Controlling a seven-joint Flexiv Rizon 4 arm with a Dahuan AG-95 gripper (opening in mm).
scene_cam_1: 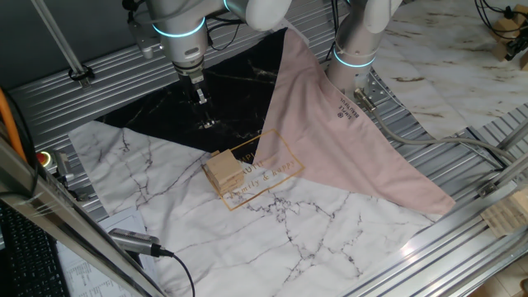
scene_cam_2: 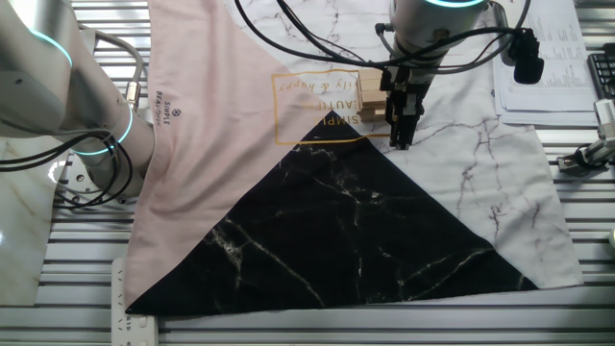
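Observation:
Pale wooden blocks (scene_cam_1: 222,172) sit close together on the cloth (scene_cam_1: 338,223), at one end of its gold-framed lettering. In the second exterior view the same wooden blocks (scene_cam_2: 370,88) show just left of the gripper (scene_cam_2: 402,142), which covers part of that area. My gripper (scene_cam_1: 206,125) points down over the black part of the cloth, behind the blocks and apart from them in the first exterior view. Its dark fingers blend into the black cloth, so their spacing is unclear. I see no object held at the tips.
The cloth has black, pink and white marbled areas, with broad free room on it. Papers (scene_cam_2: 543,91) and a small cabled device (scene_cam_1: 136,242) lie near its edge. A metal post (scene_cam_1: 74,157) rises at the left. Loose cables (scene_cam_2: 327,53) hang around the arm.

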